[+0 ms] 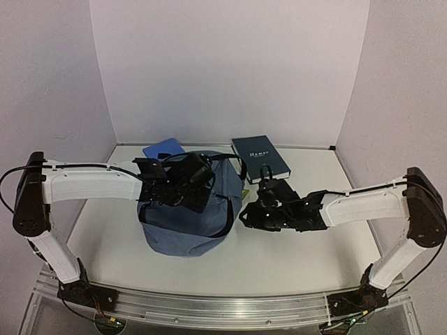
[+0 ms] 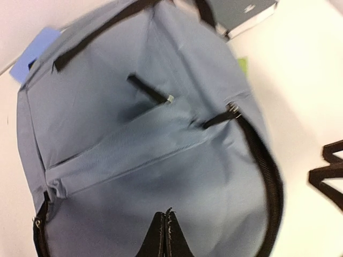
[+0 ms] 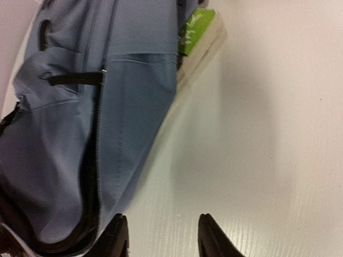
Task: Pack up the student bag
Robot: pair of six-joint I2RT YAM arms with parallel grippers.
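Observation:
The blue-grey bag (image 1: 183,244) lies on the table, its body sagging and partly covered by my left arm in the top view. Above it hangs my left gripper, shut with nothing between its fingers. In the left wrist view the bag's black zippered edge (image 2: 265,174) runs off to the right, clear of those fingers, and a black pull tab (image 2: 217,119) sits at its upper end. Just right of the bag, my right gripper is open and empty over bare table. Part of the zipper shows left of it.
A dark "Humor" book (image 1: 258,153) lies behind the bag on the right, a blue notebook (image 1: 165,147) behind on the left. A green-covered book (image 3: 197,28) peeks out past the bag's side. The table's right and front areas are free.

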